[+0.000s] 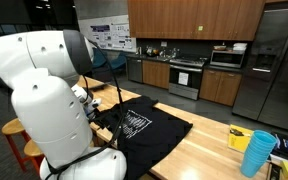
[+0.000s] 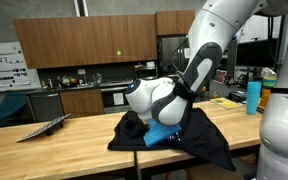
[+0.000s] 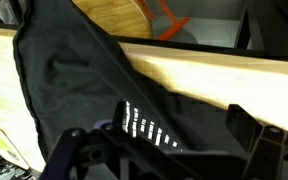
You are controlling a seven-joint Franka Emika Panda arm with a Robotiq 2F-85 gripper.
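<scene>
A black cloth or garment with a white printed pattern (image 1: 136, 124) lies spread on the wooden table, and part of it hangs over the near edge in the second exterior view. In the wrist view the dark cloth (image 3: 69, 75) fills much of the left and middle, with a strip of white print below centre. My gripper is open above the cloth near the table's edge, its two dark fingers well apart and nothing held between them. The arm hides part of the cloth in the second exterior view.
Blue stacked cups (image 1: 257, 153) and a yellow item (image 1: 240, 137) stand at the table's far right end. Bare wood (image 1: 199, 150) lies between them and the cloth. Stools (image 1: 14, 128) stand beside the table. A dark flat object (image 2: 46, 127) rests on the table's left part.
</scene>
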